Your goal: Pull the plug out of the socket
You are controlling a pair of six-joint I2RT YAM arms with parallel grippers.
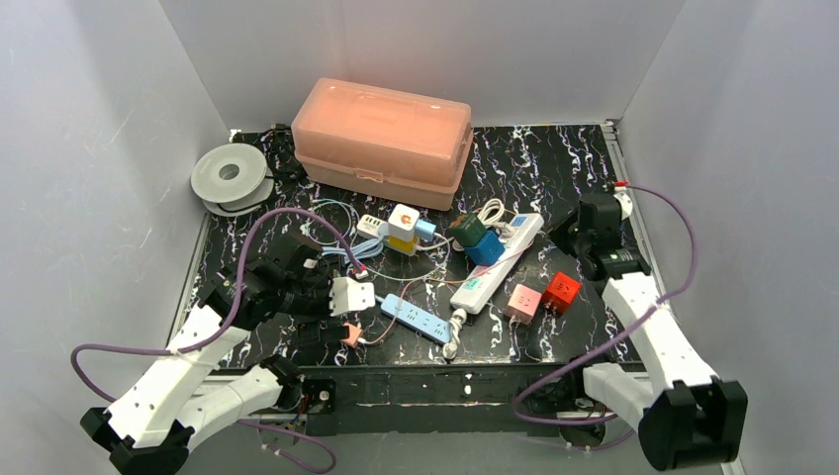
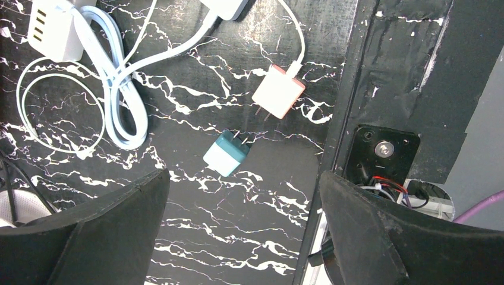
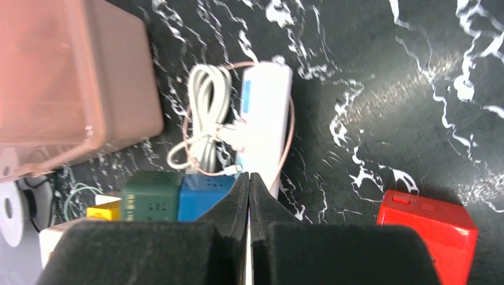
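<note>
A long white power strip [image 1: 505, 262] lies right of the table's middle. A blue cube-shaped plug [image 1: 485, 247] sits against it, with a dark green one [image 1: 468, 230] alongside; the contact is hard to make out. In the right wrist view, the blue plug [image 3: 205, 195] shows just past my right gripper, whose fingers are shut with nothing between them. My left gripper is open over the front left; between and below its spread fingers a teal-and-white plug [image 2: 226, 153] lies loose, prongs bare. A coral plug [image 2: 278, 91] with a cable lies near it.
A pink socket cube [image 1: 523, 304] and a red one [image 1: 561, 292] stand at front right. A light blue strip [image 1: 415, 319] lies front centre. White and yellow plugs crowd a small strip near the middle. A large orange box [image 1: 381, 139] and a cable spool [image 1: 230, 173] stand behind.
</note>
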